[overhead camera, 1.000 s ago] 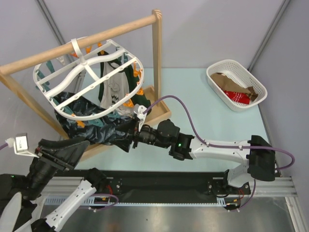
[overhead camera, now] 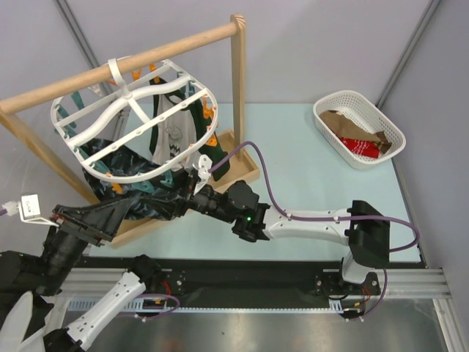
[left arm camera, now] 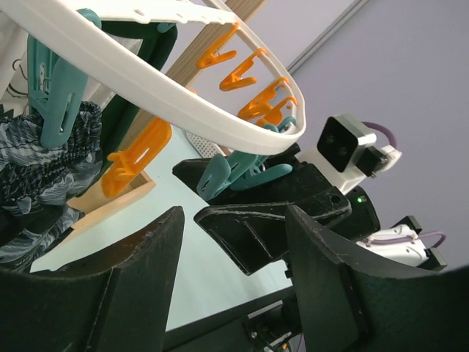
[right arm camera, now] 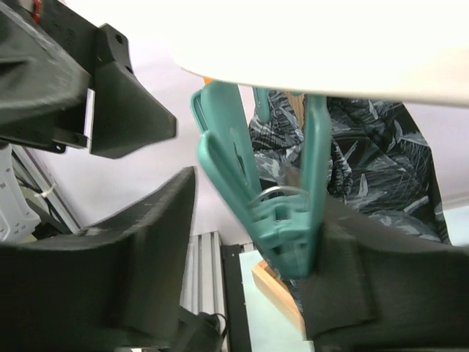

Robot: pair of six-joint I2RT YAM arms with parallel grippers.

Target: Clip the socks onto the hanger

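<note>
The round white hanger (overhead camera: 143, 177) carries teal and orange clips. A dark marbled garment (overhead camera: 121, 165) hangs at its near left side; in the left wrist view a teal clip (left arm camera: 62, 103) overlaps its top. Behind it hangs a green-and-white shirt (overhead camera: 174, 132). My right gripper is part open around another teal clip (right arm camera: 282, 224) under the rim, the clip close to one finger and a gap on the other side. My left gripper is open below the rim, with nothing between its fingers; my right gripper's dark fingers (left arm camera: 249, 227) show beyond it.
A wooden stand (overhead camera: 238, 81) holds the hanger above the table. At the back right, a white basket (overhead camera: 396, 147) contains brown and red cloth. Orange clips (left arm camera: 137, 156) hang close to my left gripper. The table's right half is largely clear.
My right arm has shifted left, bringing its gripper further under the hanger's near rim. My left gripper has moved slightly toward the back, and the two grippers now stand close together.
</note>
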